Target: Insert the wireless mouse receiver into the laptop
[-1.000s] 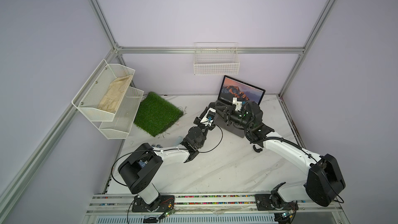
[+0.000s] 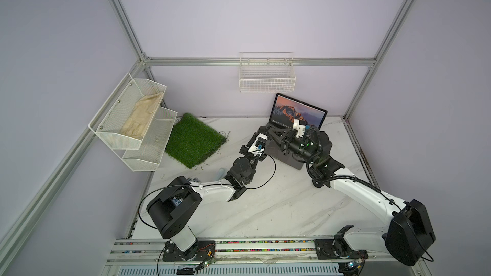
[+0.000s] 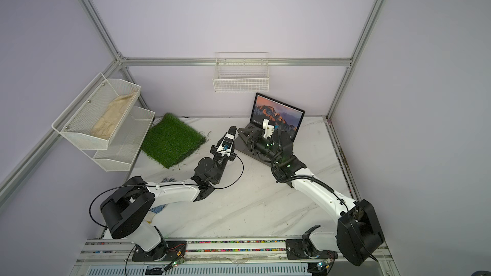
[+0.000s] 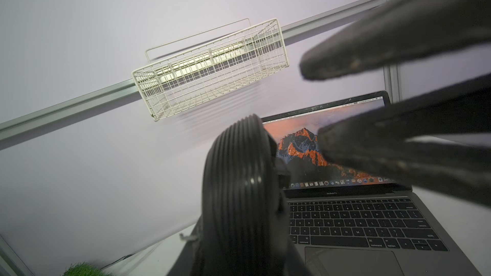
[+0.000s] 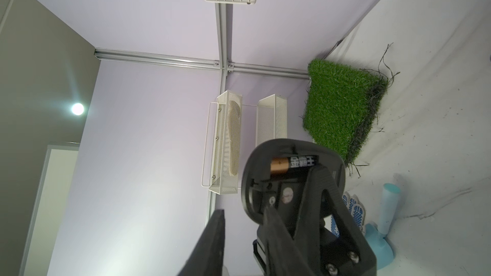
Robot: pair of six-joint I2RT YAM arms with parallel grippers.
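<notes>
A black wireless mouse (image 5: 250,173) is held up in the air, its open battery compartment facing the right wrist camera with a battery (image 5: 294,163) inside. My left gripper is shut on it. The mouse's ribbed side (image 4: 237,184) fills the middle of the left wrist view. My right gripper is beside the underside, its fingers (image 4: 353,46) apart and nothing visible between them. I cannot make out the receiver in any view. Behind the arms stands the open laptop (image 2: 299,110), its keyboard deck (image 4: 358,225) partly covered by my right gripper in the top views.
Green turf (image 2: 194,140) lies left of the mouse. White mesh baskets (image 2: 133,122) hang on the left wall, and a wire basket (image 2: 267,74) on the back wall. A small dark item (image 2: 317,184) lies under the right arm. The front middle of the table (image 2: 276,209) is clear.
My right arm has shifted to the right, its gripper moving a little away from the mouse. The left arm with the mouse has barely moved.
</notes>
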